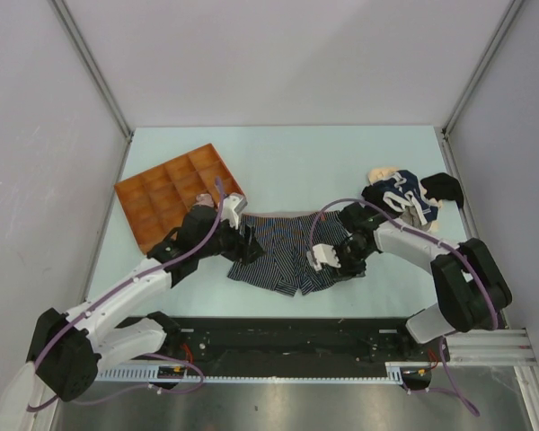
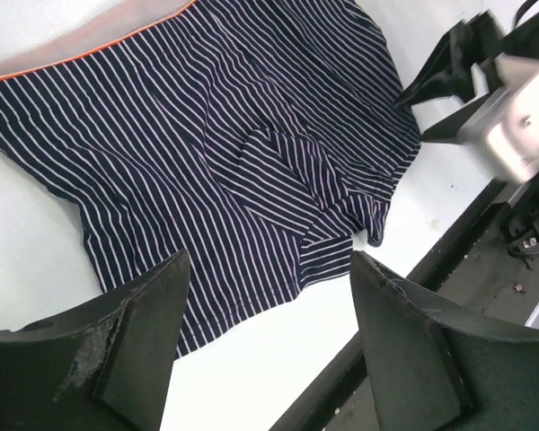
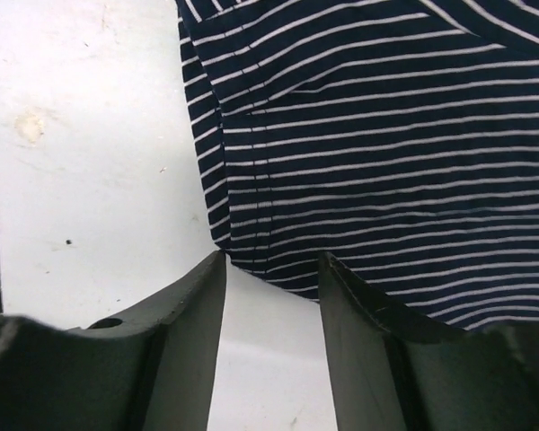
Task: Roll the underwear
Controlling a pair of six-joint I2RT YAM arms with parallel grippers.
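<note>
Dark striped underwear [image 1: 287, 251] lies spread flat in the middle of the table, crumpled at its near middle. My left gripper is open over its left part, fingers apart with cloth beneath. My right gripper is low at the near right edge of the cloth [image 3: 386, 162], its fingertips apart at a folded corner.
A brown compartment box [image 1: 166, 184] sits at the back left. A pile of dark and light clothing [image 1: 404, 193] lies at the back right. The back middle of the table is clear.
</note>
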